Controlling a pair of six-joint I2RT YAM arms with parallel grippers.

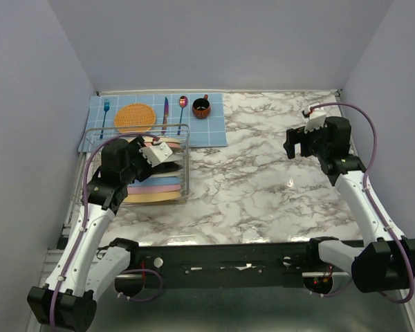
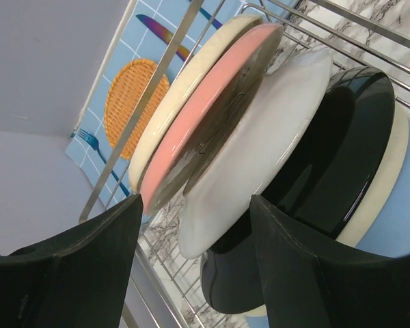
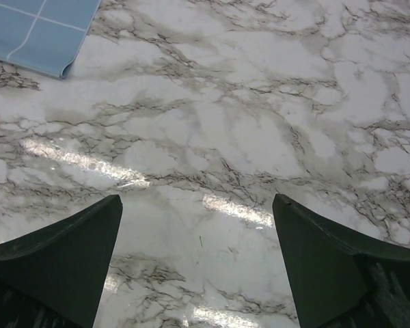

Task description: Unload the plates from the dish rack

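Observation:
Several coloured plates stand on edge in a wire dish rack [image 1: 188,173] at the left of the counter. My left gripper is down among them, its fingers apart. In the left wrist view, a white plate [image 2: 277,113] leans with its lower edge between those fingers. Close to the left fingertip is the rim of a pink plate [image 2: 195,113], with a cream plate [image 2: 181,85] behind it. A black plate [image 2: 335,157] lies on the other side, partly covered by the right finger. Over bare counter at the right, my right gripper stands open and empty.
Blue [image 1: 154,189], purple [image 1: 152,194] and yellow [image 1: 152,200] plates fill the rack's front. Behind it, a blue mat [image 1: 211,131] holds a woven trivet [image 1: 134,116], cutlery and a brown mug [image 1: 201,107]. The marble counter's middle is clear.

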